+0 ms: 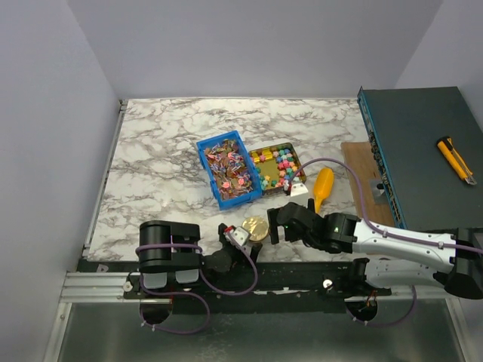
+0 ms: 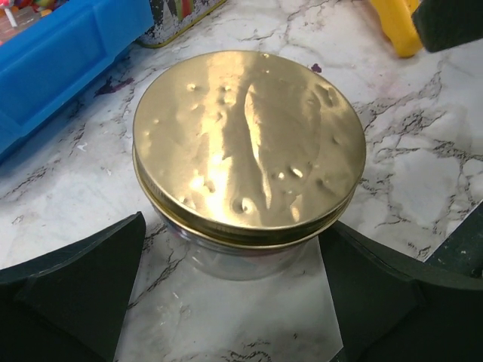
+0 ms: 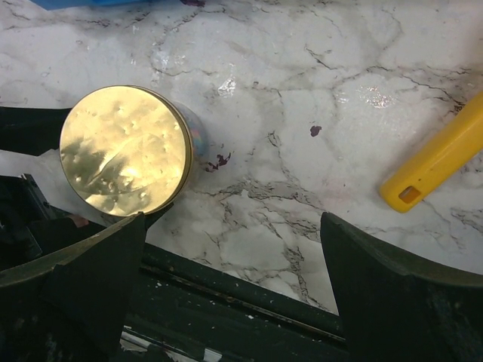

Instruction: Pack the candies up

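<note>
A jar with a dented gold lid stands on the marble table, also seen from above as the gold lid [image 3: 121, 147] in the right wrist view. My left gripper is open, its fingers on either side of the jar's lower part. My right gripper stands open over bare marble just right of the jar, nothing between its fingers. Behind the jar are a blue tray [image 1: 226, 170] of wrapped candies and a tin [image 1: 279, 170] of colourful candies.
A yellow scoop [image 1: 323, 183] lies right of the jar, beside a wooden board [image 1: 358, 162] and a dark raised panel [image 1: 423, 166] holding a yellow cutter [image 1: 455, 160]. The marble table is clear at left and back.
</note>
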